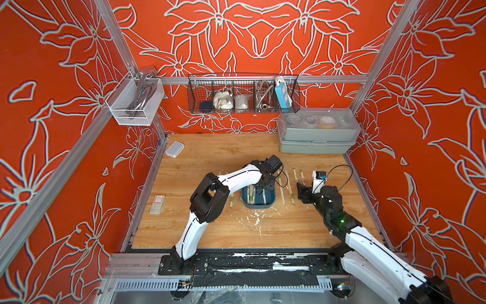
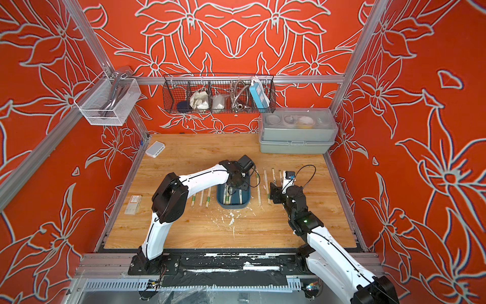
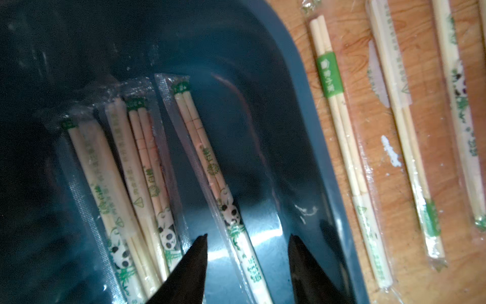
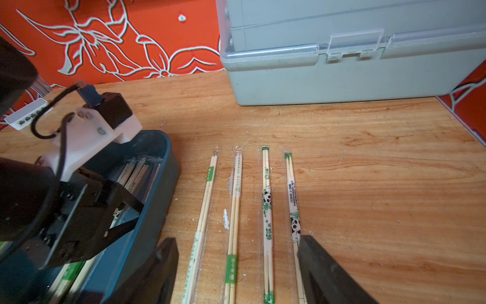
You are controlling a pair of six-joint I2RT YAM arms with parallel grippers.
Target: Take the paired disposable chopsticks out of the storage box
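Note:
A dark blue storage box (image 1: 259,205) sits mid-table. Inside it, the left wrist view shows a wrapped pair of chopsticks (image 3: 215,174) lying apart near the right wall, and several wrapped pairs (image 3: 119,192) bunched at the left. My left gripper is over the box, part open, its fingers (image 3: 195,268) to either side of the lone pair, with nothing seen held. Right of the box stands my right gripper, open above the table, nothing held. Below it lie wrapped pairs, among them a panda-printed one (image 4: 267,217) and a green-banded one (image 4: 232,228).
More wrapped chopsticks (image 2: 208,198) lie left of the box. A grey lidded case (image 1: 319,139) stands at the back right. White scraps (image 1: 256,221) are scattered in front of the box. The table's front left and back middle are clear.

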